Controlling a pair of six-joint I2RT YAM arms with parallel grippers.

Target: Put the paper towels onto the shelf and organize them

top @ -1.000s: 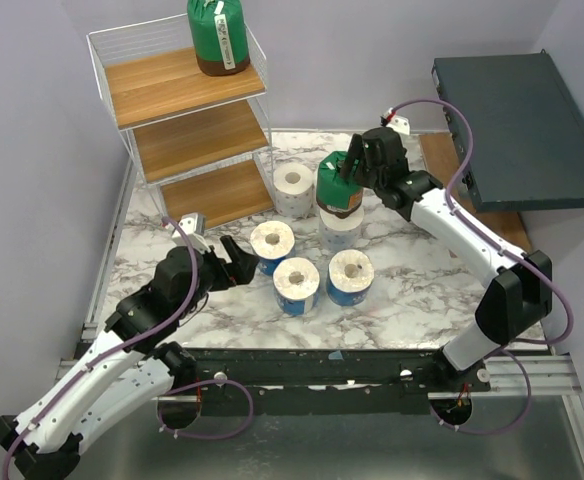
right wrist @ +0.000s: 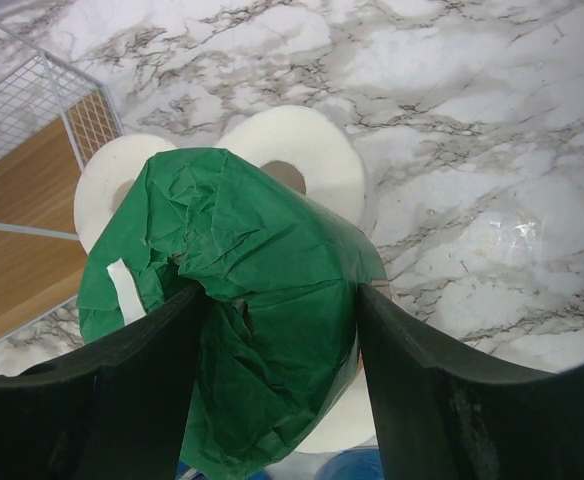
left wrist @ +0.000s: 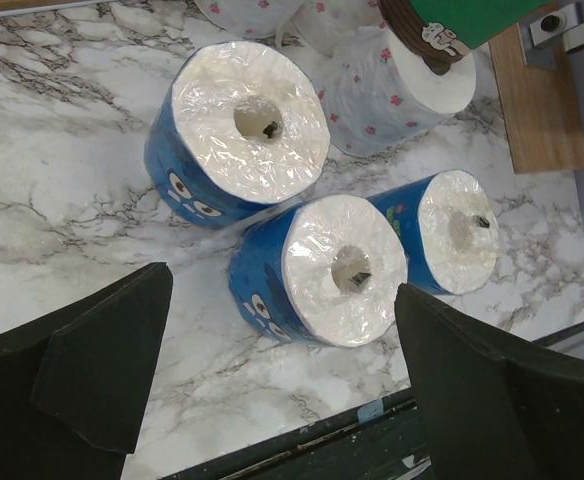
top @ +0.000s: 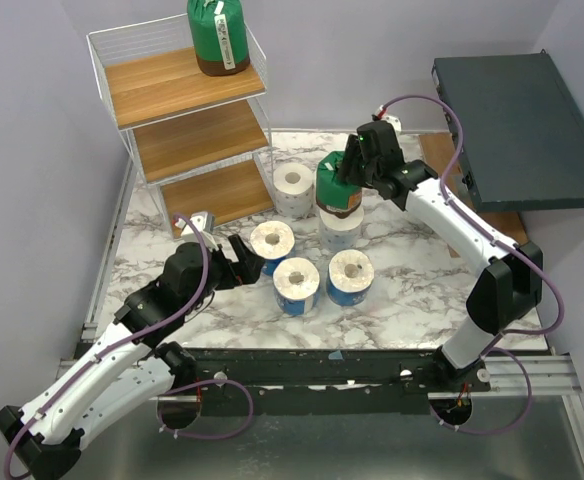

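Observation:
In the top view, a green-wrapped roll pack (top: pixel 338 184) with a brown base stands on a white roll (top: pixel 340 232). My right gripper reaches down over this pack, fingers (right wrist: pixel 387 335) on either side of its crinkled wrap; whether they grip it is unclear. Left of it, my left gripper (top: pixel 248 257) is open and empty beside the blue-wrapped rolls (top: pixel 272 245). The left wrist view shows those blue rolls (left wrist: pixel 242 125) standing upright on the marble. The white shelf (top: pixel 190 184) has wooden boards; another green pack (top: pixel 218 40) stands on its top board.
Another white roll (top: pixel 293 186) stands near the shelf's right side. A dark panel (top: pixel 527 130) juts out at the back right above a wooden board (top: pixel 438 155). The marble table (top: pixel 422 300) is clear at front right. The shelf's lower two boards are empty.
My right arm has shifted slightly left, bringing its gripper in closer over the green pack. The left gripper has edged slightly right. The rolls stand where they were.

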